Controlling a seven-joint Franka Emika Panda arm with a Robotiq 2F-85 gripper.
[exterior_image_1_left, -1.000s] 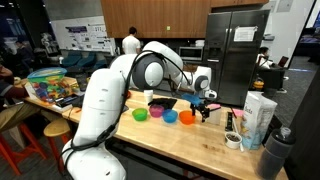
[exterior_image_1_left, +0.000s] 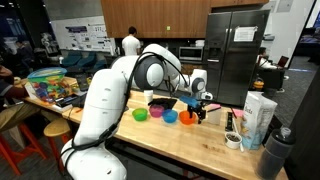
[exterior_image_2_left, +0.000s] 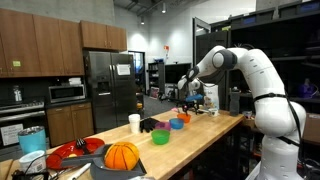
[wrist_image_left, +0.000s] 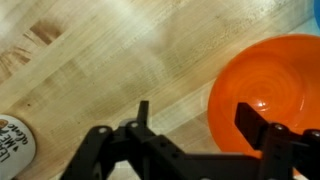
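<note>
An orange bowl (wrist_image_left: 265, 90) fills the right of the wrist view, its left rim lying between my two fingers as seen from above. My gripper stands part open, with one finger over bare wood and the other over the bowl's inside. Whether either finger touches the rim cannot be told. In exterior view 1 the gripper (exterior_image_1_left: 200, 115) is low beside the orange bowl (exterior_image_1_left: 188, 118), at the bowl's right side. The same orange bowl (exterior_image_2_left: 184, 115) shows small near the far end of the table in exterior view 2.
A blue bowl (exterior_image_1_left: 171, 116) sits close by the orange one, and a green bowl (exterior_image_1_left: 139, 115) stands farther left. On the right are a small white bowl (exterior_image_1_left: 233, 140), a bag (exterior_image_1_left: 256, 118) and a dark canister (exterior_image_1_left: 274, 153). Bare wooden table (exterior_image_1_left: 190, 150) lies in front.
</note>
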